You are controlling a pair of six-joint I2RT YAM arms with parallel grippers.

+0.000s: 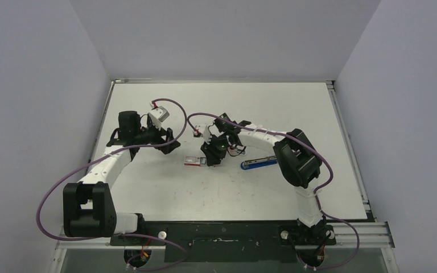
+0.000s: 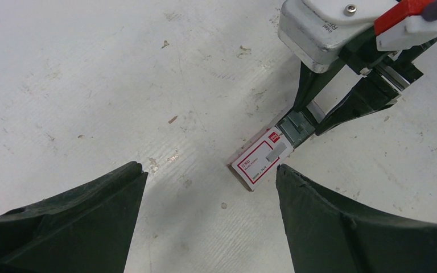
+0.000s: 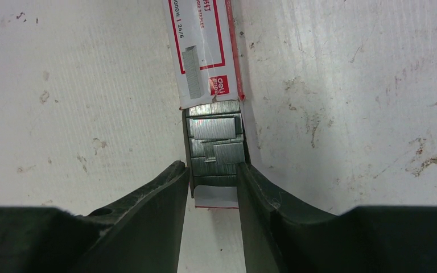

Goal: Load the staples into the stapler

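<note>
A white and red staple box [image 1: 192, 161] lies flat near the table's middle. Its tray is pulled partly out of the sleeve, baring rows of silver staples [image 3: 213, 128]. My right gripper straddles the tray's outer end, one finger along each side and staples between. Both fingertips look close against the tray's sides; whether they grip it I cannot tell. My left gripper stands open over bare table left of the box, nothing between its fingers. To the right of the box lies the blue stapler [image 1: 256, 164], long and narrow, its right end hidden by the right arm.
A small object [image 1: 240, 151] sits beneath the right arm, mostly hidden. The white table [image 1: 165, 199] is clear in front of the box and toward the back. Purple cables hang over both arms.
</note>
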